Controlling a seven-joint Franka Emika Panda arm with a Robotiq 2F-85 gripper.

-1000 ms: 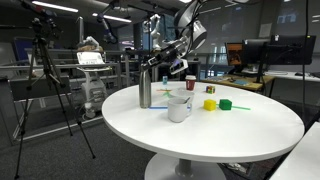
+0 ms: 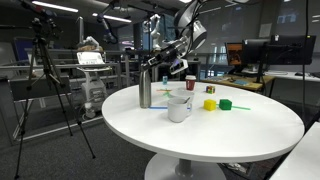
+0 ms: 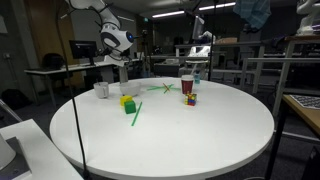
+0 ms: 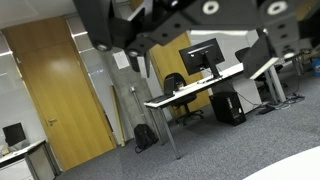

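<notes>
In the wrist view my gripper is open, its fingers wide apart and nothing between them; beyond are only the room and a sliver of white tabletop. A tall steel flask [image 2: 145,88] stands upright at the table's left in exterior view 1, partly covering the arm's end. Right of it is a pale mug [image 2: 179,108], then a yellow block [image 2: 210,104] and a green block [image 2: 225,104]. Farther back stand a dark red cup [image 2: 190,82] and a small multicoloured cube [image 2: 210,89]. A whitish bowl [image 3: 130,88] sits behind the blocks in exterior view 2.
Thin green sticks [image 3: 138,118] lie on the round white table [image 3: 210,135]. A small blue bottle [image 3: 196,77] stands near the rim. The table's near half in exterior view 2 is mostly bare. A black tripod [image 2: 45,75] stands off the table's left side.
</notes>
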